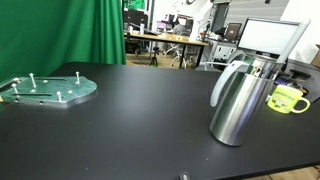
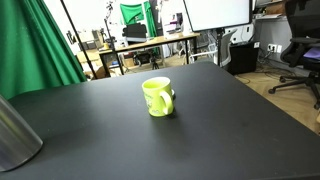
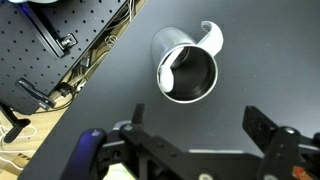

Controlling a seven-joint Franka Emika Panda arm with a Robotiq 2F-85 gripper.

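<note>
A tall silver metal pitcher [image 1: 240,108] with a light curved handle stands upright near the right table edge, a long white piece sticking up from its mouth. In the wrist view the pitcher [image 3: 166,38] is seen from above, with something white inside it. My gripper is open, its two dark fingers [image 3: 140,140] wide apart and nothing between the tips; the pitcher's mouth lies beyond them. A yellow-green mug [image 2: 158,97] stands upright on the dark table, also behind the pitcher in exterior view 1. Neither exterior view shows the gripper.
A green tray with upright pegs [image 1: 50,90] lies at the left of the table. The middle of the dark tabletop [image 1: 140,115] is bare. A perforated metal plate with clamps and cables [image 3: 75,30] fills the upper left of the wrist view.
</note>
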